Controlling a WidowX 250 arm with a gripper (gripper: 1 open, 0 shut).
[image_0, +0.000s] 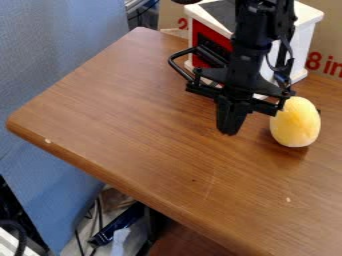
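Note:
A black robot gripper (230, 116) hangs over the right part of the wooden table, fingers pointing down, just left of a yellow rounded object (297, 124) that rests on the table. I cannot tell whether the gripper is open or shut; no object shows held in it. Behind the arm stands a white and red box (302, 24), partly hidden by the arm.
A cardboard box (325, 50) is at the back right. The table's left and middle are clear. Beyond its left edge are a blue padded surface (47, 70) and some cables below.

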